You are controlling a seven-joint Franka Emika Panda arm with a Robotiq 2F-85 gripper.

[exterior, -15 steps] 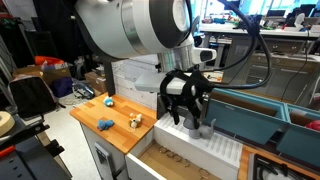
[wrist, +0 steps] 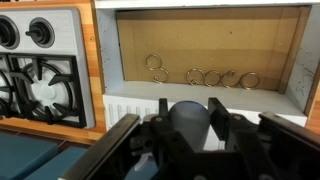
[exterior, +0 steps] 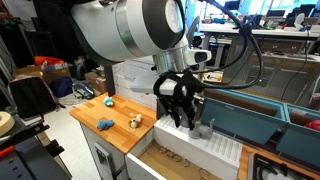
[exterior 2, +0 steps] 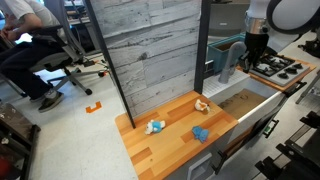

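Note:
My gripper is shut on a grey, round-topped object (wrist: pixel 190 117), whose top shows between the dark fingers in the wrist view. In the first exterior view, the gripper (exterior: pixel 187 117) points down over the white ledge behind the open drawer. Grey parts of the object (exterior: pixel 205 129) show beside the fingers there, though its full shape is hidden. The drawer (wrist: pixel 215 45) has a brown bottom with several thin metal rings (wrist: pixel 197 76) lying on it. In the second exterior view, the gripper is small and hard to make out against the arm.
A stove top (wrist: pixel 45 70) borders the drawer on one side. Blue-green bins (exterior: pixel 245 118) stand behind the white ledge. On the wooden counter lie a blue toy (exterior 2: pixel 200 133), a tan figure (exterior 2: pixel 202 105) and a white-blue toy (exterior 2: pixel 155 127). Much of the drawer bottom is bare.
My arm and gripper have shifted slightly left and down in the first exterior view. The drawer, rings and toys look unmoved.

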